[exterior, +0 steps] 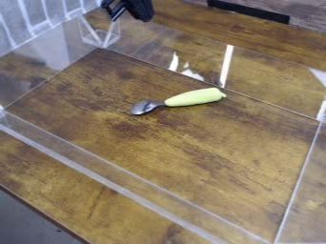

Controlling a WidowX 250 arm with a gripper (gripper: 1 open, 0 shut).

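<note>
A spoon with a pale yellow-green handle (195, 97) and a steel bowl lies on the wooden table inside a clear-walled enclosure, near its middle. My black gripper (128, 10) is at the top left edge of the view, above and behind the far wall, well away from the spoon. It is partly cut off, and is too small and dark to tell whether it is open or shut.
Clear acrylic walls (90, 160) border the wooden surface on all sides in view. The table around the spoon is bare. A white railing (26, 19) stands at the back left, a dark strip (261, 11) at the back right.
</note>
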